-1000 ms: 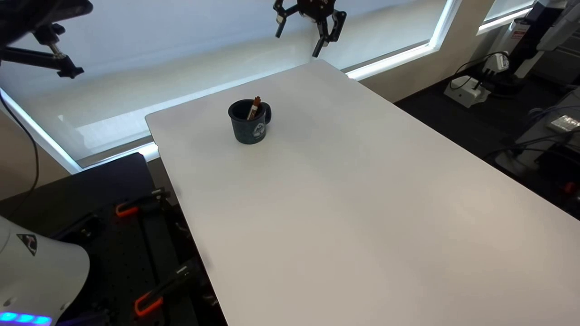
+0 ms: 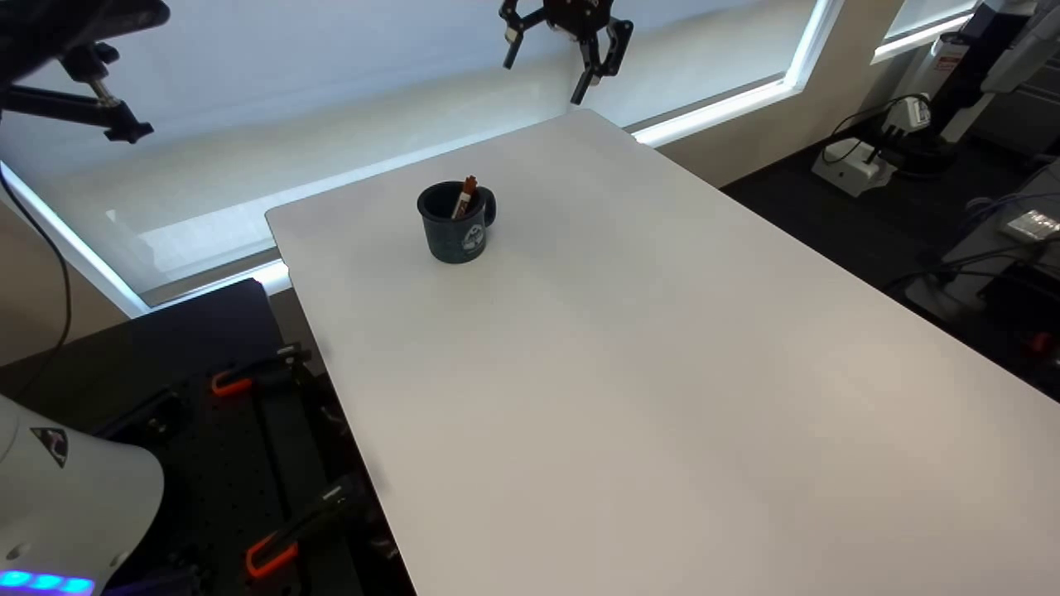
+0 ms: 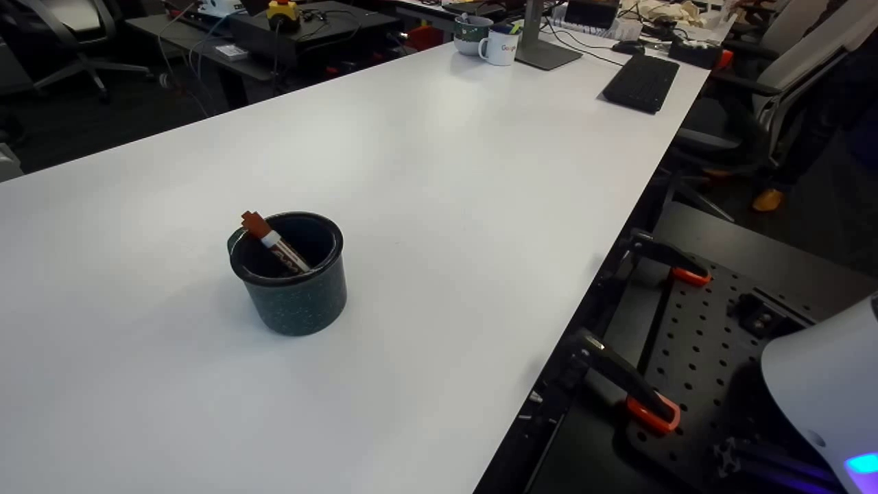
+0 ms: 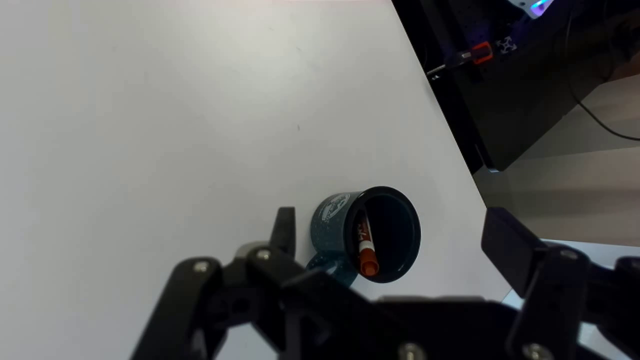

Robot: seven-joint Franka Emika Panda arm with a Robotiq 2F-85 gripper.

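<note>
A dark speckled mug [image 2: 453, 238] stands upright near the far left corner of the white table. Leaning inside it is a marker [image 3: 276, 243] with a brown-orange cap, its capped end poking above the rim. High over the table's far end my gripper [image 2: 543, 79] hangs with its fingers spread wide and nothing between them. From the wrist view, the mug [image 4: 331, 227] appears in the space framed by the open fingers [image 4: 283, 231], well below them. Exterior view 2 does not show the gripper.
The white table [image 2: 636, 377] is otherwise bare around the mug. Orange-tipped clamps [image 3: 654, 412] sit along the robot-side edge. At the table's distant end are a white mug [image 3: 499, 48], a monitor stand and a keyboard [image 3: 642, 82]. A window blind [image 2: 328, 89] lies behind the gripper.
</note>
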